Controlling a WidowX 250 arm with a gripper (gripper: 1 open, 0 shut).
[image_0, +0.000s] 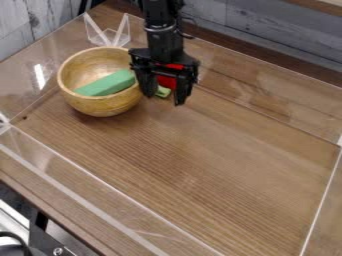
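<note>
My black gripper hangs at the upper middle, its fingers apart and pointing down over a small green object and a red object behind it. Whether it touches either is hard to tell. A yellow bowl stands just left of the gripper with a green oblong piece inside.
The wooden table is bare across the front and right. Pale walls run along the back, and a clear, pointed object lies at the back left.
</note>
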